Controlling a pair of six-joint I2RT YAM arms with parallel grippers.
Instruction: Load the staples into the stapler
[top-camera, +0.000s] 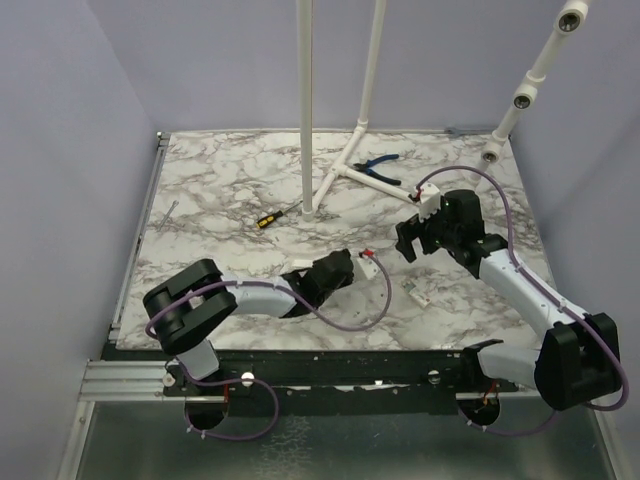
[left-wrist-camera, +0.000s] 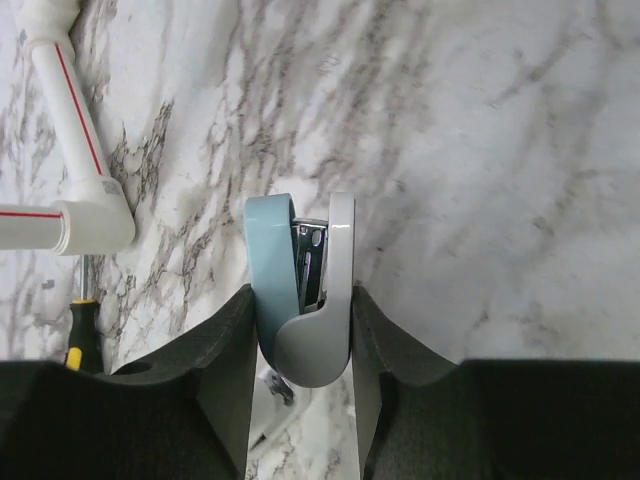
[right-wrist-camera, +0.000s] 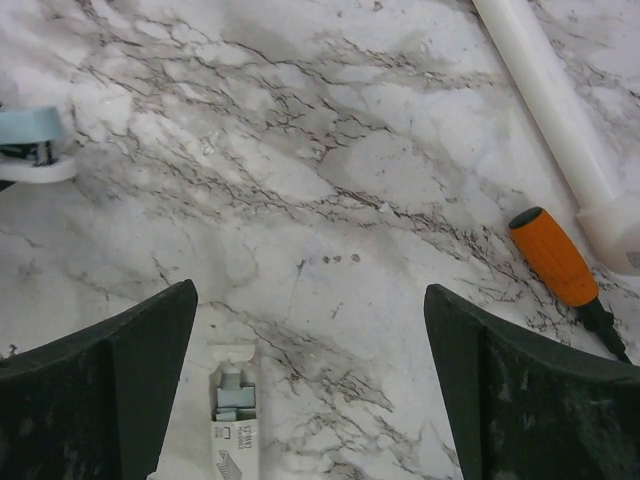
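Observation:
A teal-and-white stapler (left-wrist-camera: 313, 350) is clamped between the fingers of my left gripper. Metal parts show between its teal and white arms. The top view has this gripper (top-camera: 350, 268) over the front middle of the table, its fingers hiding most of the stapler. At the left edge of the right wrist view the stapler (right-wrist-camera: 35, 145) appears again, blurred. My right gripper is open and empty, above the table. A small white box of staples (right-wrist-camera: 235, 410) lies below it, near its left finger; the top view shows the box (top-camera: 417, 293) too.
An orange-handled screwdriver (right-wrist-camera: 555, 260) lies beside white pipe. Blue pliers (top-camera: 375, 160) and a yellow-and-black screwdriver (top-camera: 268, 218) rest farther back, near the white pipe frame (top-camera: 340, 165). The table's left part (top-camera: 220, 190) is mostly clear.

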